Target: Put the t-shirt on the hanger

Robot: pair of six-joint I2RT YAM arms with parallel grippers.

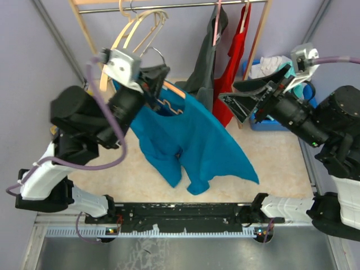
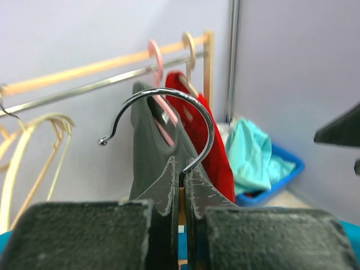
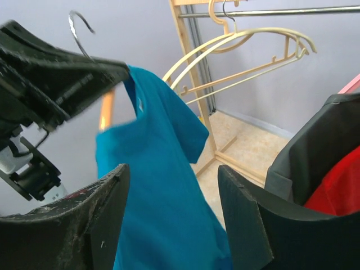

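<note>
The blue t-shirt (image 1: 191,143) hangs draped over a wooden hanger (image 1: 174,89), whose bar shows in part at its collar. My left gripper is shut on the hanger at its neck; the metal hook (image 2: 209,126) rises from between the fingers. In the right wrist view, the shirt (image 3: 163,214) spreads below the left fingers, with wood (image 3: 107,109) showing at the neckline. Fabric hides the hanger's shoulders. To the right of the shirt, my right gripper (image 1: 229,91) is open, empty between its fingers.
Behind stands a rack with a metal rail (image 1: 185,5). Empty hangers (image 1: 132,34) hang at its left, a grey garment (image 1: 205,56) and a red one (image 1: 229,84) at its right. A blue basket (image 1: 270,125) of cloths sits at the back right.
</note>
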